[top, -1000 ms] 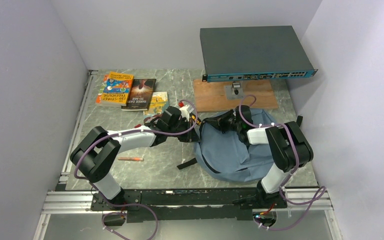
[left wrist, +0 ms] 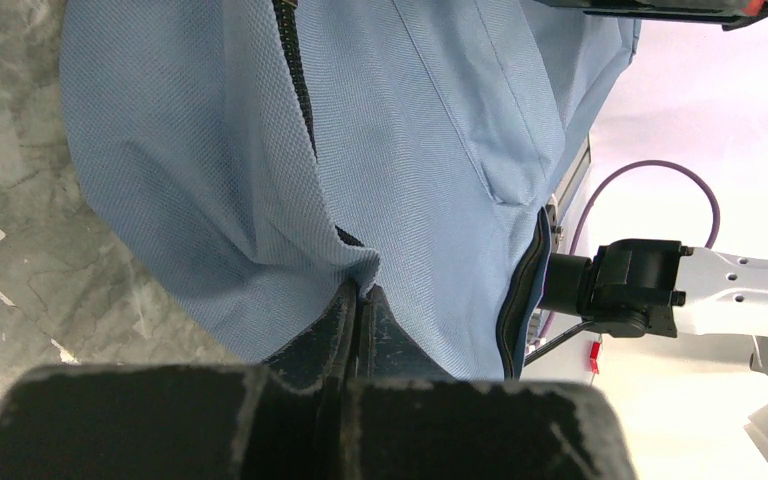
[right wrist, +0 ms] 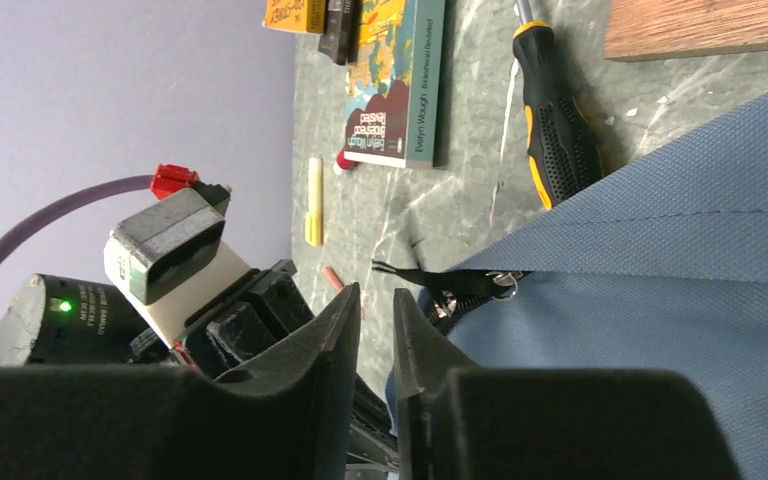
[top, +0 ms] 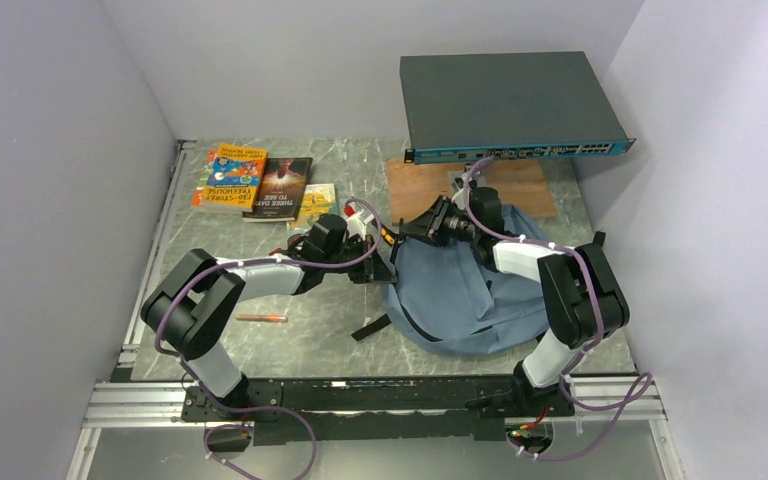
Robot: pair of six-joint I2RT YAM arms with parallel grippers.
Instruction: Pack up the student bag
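A blue fabric bag (top: 460,310) lies on the right half of the table. In the left wrist view my left gripper is shut on the edge of the bag beside its black zipper (left wrist: 293,70). My right gripper is above the bag's upper left edge, its fingers a little apart with nothing visible gripped between them. The zipper end with metal pulls (right wrist: 500,285) sits just beyond those fingers. Books (top: 235,180) lie stacked and spread at the back left of the table.
A wooden board (top: 415,190) and a large dark switch box (top: 510,100) are at the back right. A screwdriver (right wrist: 560,140) lies beside the bag. An orange pen (top: 260,318) lies front left, where the table is mostly clear.
My right gripper has moved up toward the back of the table and its fingers have parted slightly. My left gripper and the bag edge have shifted slightly left.
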